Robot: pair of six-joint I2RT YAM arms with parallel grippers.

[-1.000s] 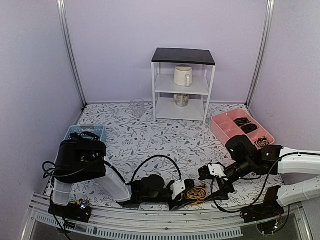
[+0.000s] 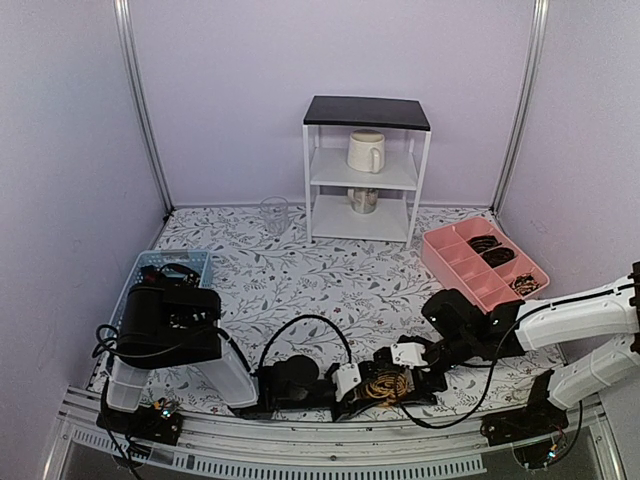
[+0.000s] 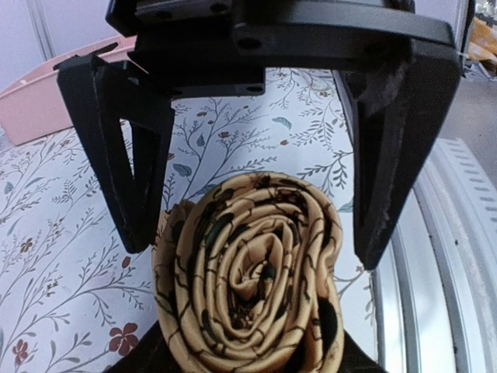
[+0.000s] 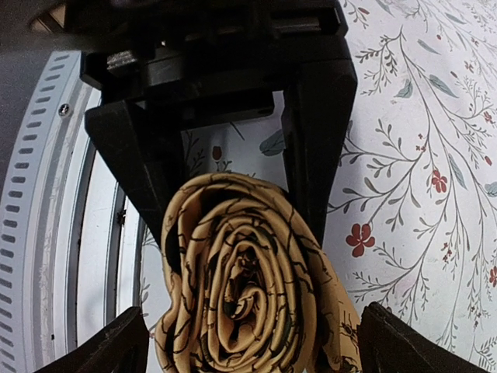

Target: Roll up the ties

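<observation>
A rolled tan tie (image 2: 385, 386) with dark patterning lies near the table's front edge between my grippers. Its spiral end fills the lower middle of both the left wrist view (image 3: 256, 272) and the right wrist view (image 4: 245, 303). My left gripper (image 2: 350, 395) reaches from the left and sits at the roll's left side; its fingers are hard to make out. My right gripper (image 2: 415, 385) is open at the roll's right side. In each wrist view the other gripper's fingers stand beyond the roll, and the bottom of the roll is cut off.
A pink divided box (image 2: 470, 265) with rolled ties stands at the back right, a blue basket (image 2: 205, 265) at the left. A white shelf (image 2: 360, 220) with mugs and a glass (image 2: 275, 215) are at the back. The middle of the table is clear.
My right gripper has moved left, closer around the roll. My left gripper has shifted slightly left.
</observation>
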